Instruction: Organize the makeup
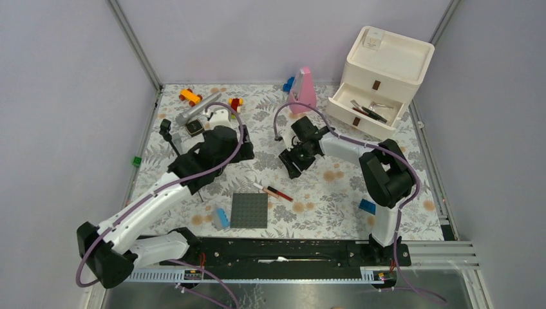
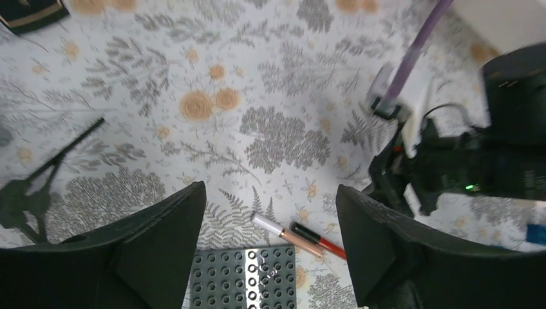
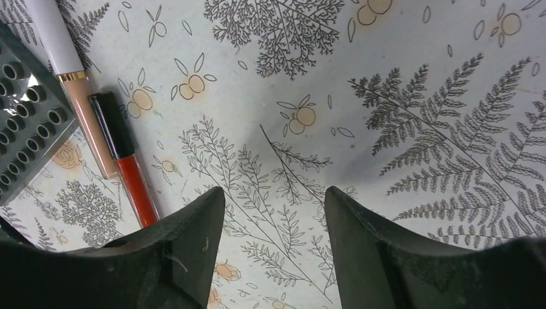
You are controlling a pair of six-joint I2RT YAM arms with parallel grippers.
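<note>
A pale concealer tube (image 3: pixel 94 129) and a red lip gloss with black cap (image 3: pixel 135 183) lie side by side on the patterned mat near the grey baseplate (image 1: pixel 249 210). My right gripper stands open above bare mat to the right of them, empty. My left gripper is open over the mat, the tubes and baseplate showing below between and beyond its fingers. The white organizer (image 1: pixel 389 59) at back right has its drawer out, with several dark and silver items inside.
A pink standing object (image 1: pixel 303 85), toy cars (image 1: pixel 190 97), a grey cylinder (image 1: pixel 193 111) and a small black square (image 1: pixel 194 128) stand at the back. Dark brushes lie at left; one blue block lies front right, another front left by the baseplate.
</note>
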